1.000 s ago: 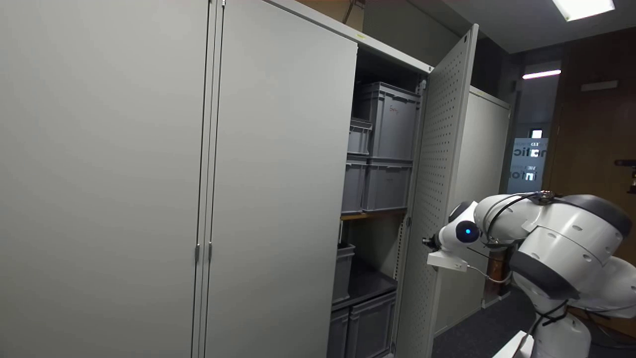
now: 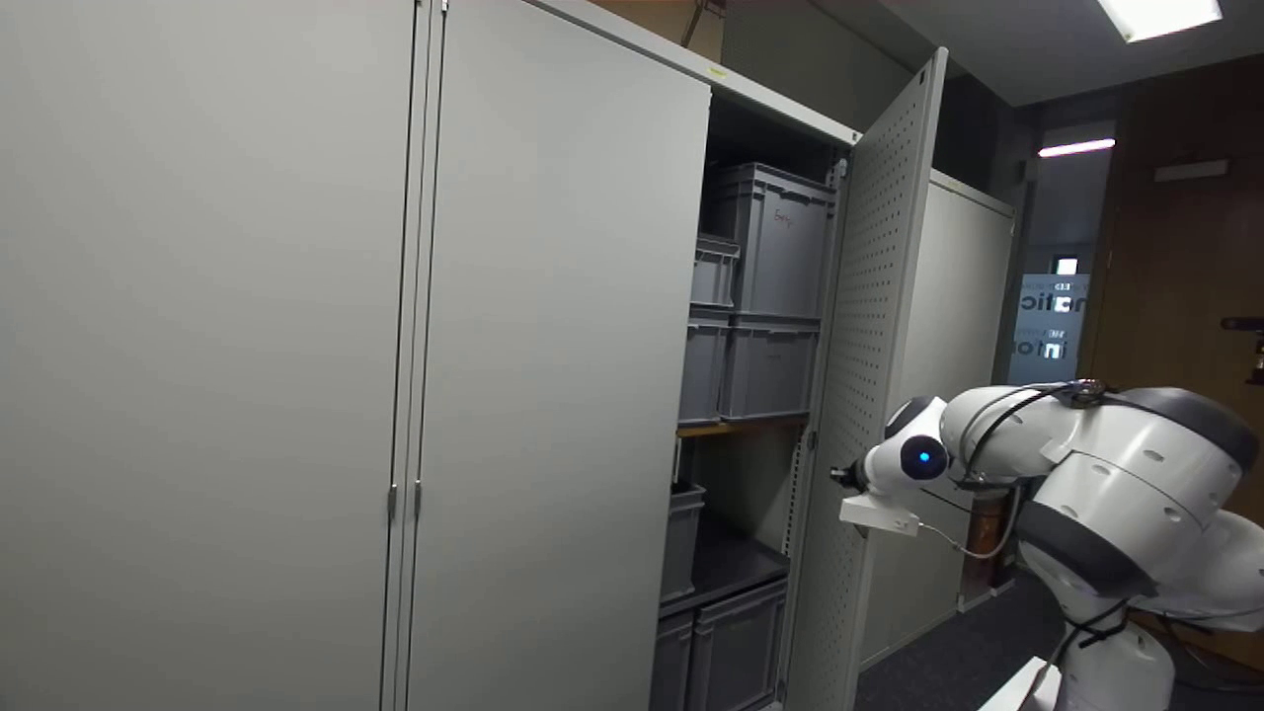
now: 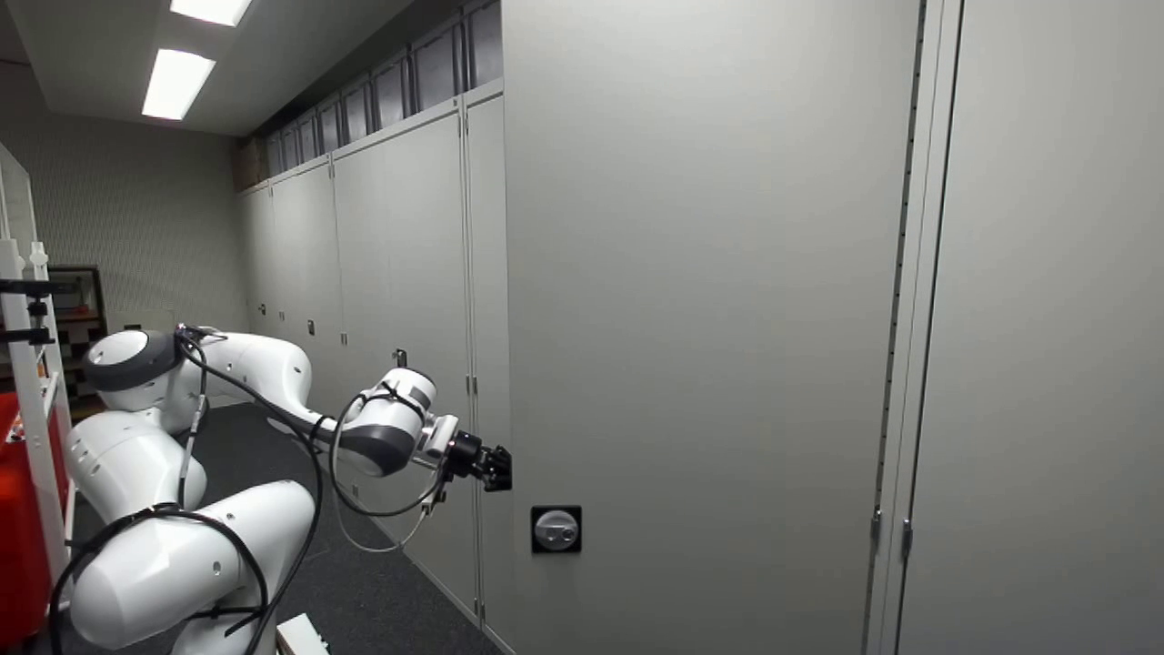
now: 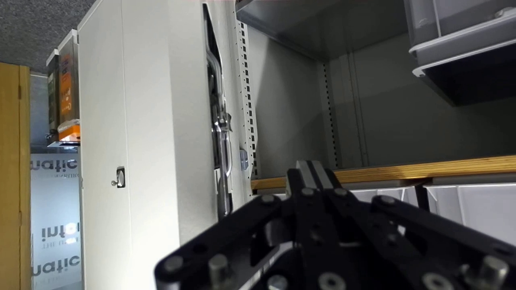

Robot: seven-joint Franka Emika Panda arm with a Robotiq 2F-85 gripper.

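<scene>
In the wrist view my gripper points toward a cabinet interior, its black fingers together with nothing visible between them. The open cabinet door [image 2: 879, 284], with a perforated inner face, stands out at an angle in exterior view 1. My gripper [image 2: 843, 476] is in front of that face; contact cannot be told. In exterior view 2 the gripper [image 3: 497, 469] reaches the free edge of the door [image 3: 709, 273], its tips possibly hidden behind it. A round lock [image 3: 556, 530] sits on this door's outer face. The adjacent cabinet door [image 2: 557, 355] is closed.
Grey boxes [image 2: 772, 367] fill several shelves behind the opening. In the wrist view, which appears upside down, a wooden shelf edge [image 4: 459, 166] crosses the right side, and a pale panel [image 4: 150, 121] with a metal rod [image 4: 223, 145] stands left. Carpet [image 2: 948, 640] lies clear beside the arm.
In exterior view 1 my gripper has shifted slightly left and up. The open door's outer edge has also moved very slightly left.
</scene>
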